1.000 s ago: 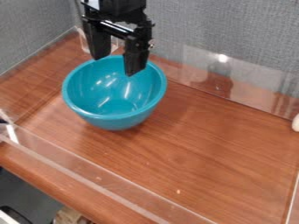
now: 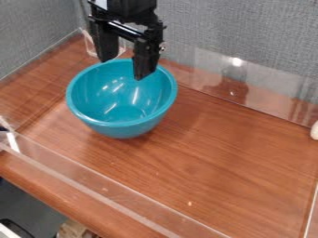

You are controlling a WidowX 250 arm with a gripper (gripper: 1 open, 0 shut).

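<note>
A turquoise bowl [image 2: 122, 104] sits on the wooden surface at the left. My black gripper [image 2: 125, 58] hangs over the bowl's back rim, its two fingers spread apart, open, with nothing visible between them. Whether the fingertips touch the bowl cannot be told.
The wooden surface [image 2: 236, 167] is clear to the right and front. Transparent low walls run along its back and front edges, with grey textured walls behind. A small white object [image 2: 313, 130] is at the far right edge.
</note>
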